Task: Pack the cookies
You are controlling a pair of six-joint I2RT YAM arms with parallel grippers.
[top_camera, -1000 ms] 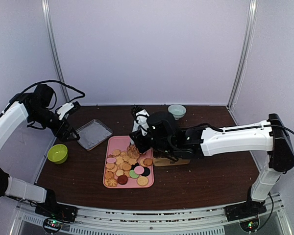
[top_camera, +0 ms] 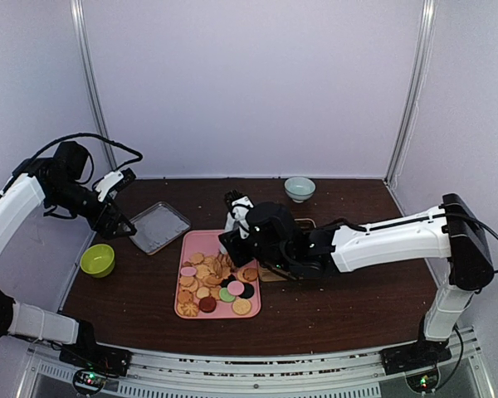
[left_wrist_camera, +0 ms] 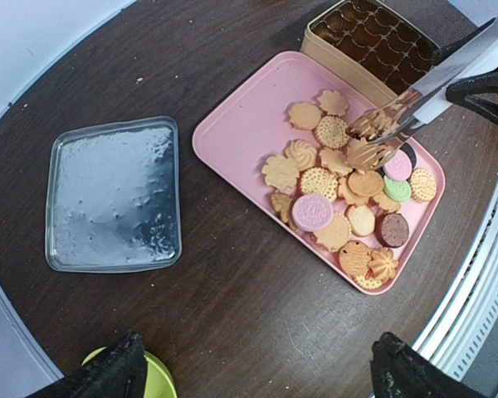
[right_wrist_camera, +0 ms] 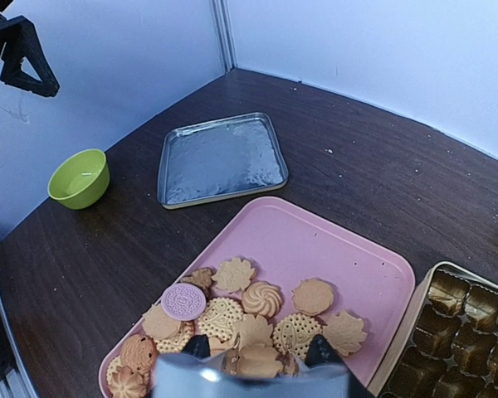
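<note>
A pink tray (left_wrist_camera: 249, 116) holds many assorted cookies, heaped toward the front. My right gripper is over the cookies with metal tongs (left_wrist_camera: 432, 83), shut on a tan cookie (right_wrist_camera: 257, 358) at the tray's right part, as far as the blurred tips show. Beside the tray on the right is a compartmented box (right_wrist_camera: 456, 348) with brown insert, partly hidden by the right arm in the top view. My left gripper (top_camera: 120, 228) hangs open above the left side of the table, nothing between its fingers.
A metal tray (right_wrist_camera: 220, 157) lies at the back left, a green bowl (top_camera: 97, 260) at the left edge, and a pale blue bowl (top_camera: 300, 188) at the back right. The front of the table is bare.
The right arm has shifted slightly left, with its wrist moving a little over the tray. The left arm is practically still.
</note>
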